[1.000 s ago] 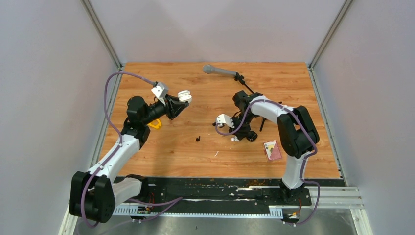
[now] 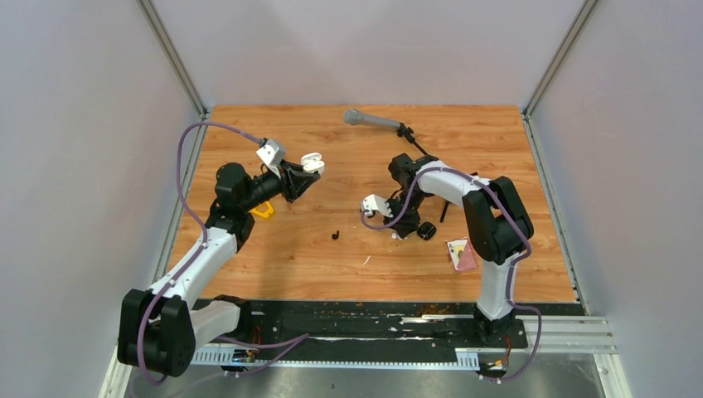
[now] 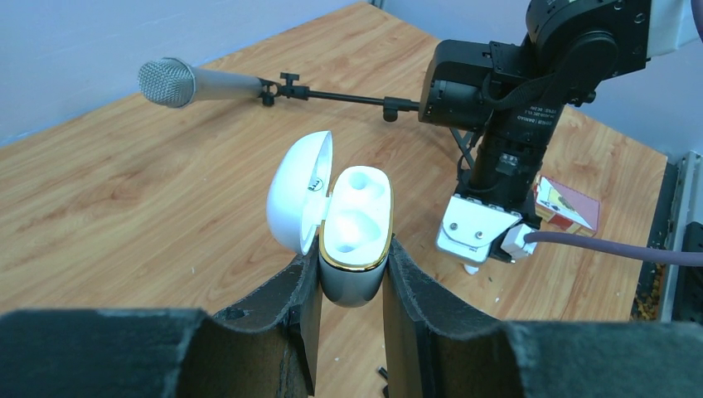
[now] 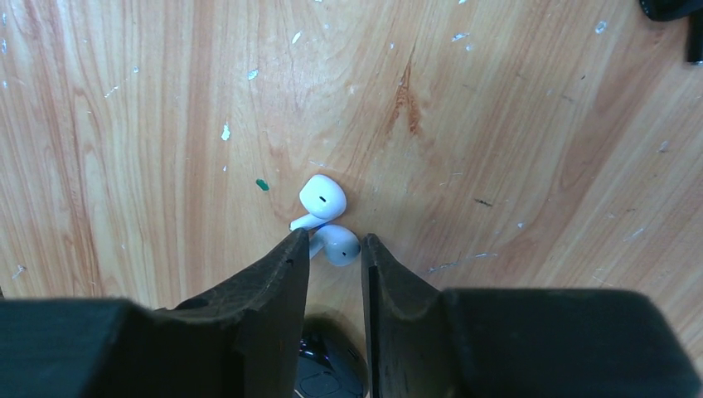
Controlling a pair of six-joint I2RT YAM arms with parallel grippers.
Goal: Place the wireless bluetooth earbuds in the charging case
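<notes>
The white charging case (image 3: 356,224) is held aloft by my left gripper, shut around its base, lid raised, the two slots facing up and looking empty. In the right wrist view two white earbuds lie on the wood, one (image 4: 323,196) just above the other (image 4: 340,246). My right gripper is down at the table, its fingertips either side of the lower earbud; whether they grip it I cannot tell. From the top view, the earbuds (image 2: 398,235) are largely hidden under the right arm.
A microphone on a stand (image 2: 372,118) lies at the back. A card box (image 2: 462,255) is front right, a black rounded object (image 2: 427,231) beside my right gripper, a small dark piece (image 2: 336,235) near the middle, and a yellow tool (image 2: 264,211) by the left arm.
My right arm has shifted slightly left over the last second, exposing more of the black rounded object. The left arm and the case have stayed still.
</notes>
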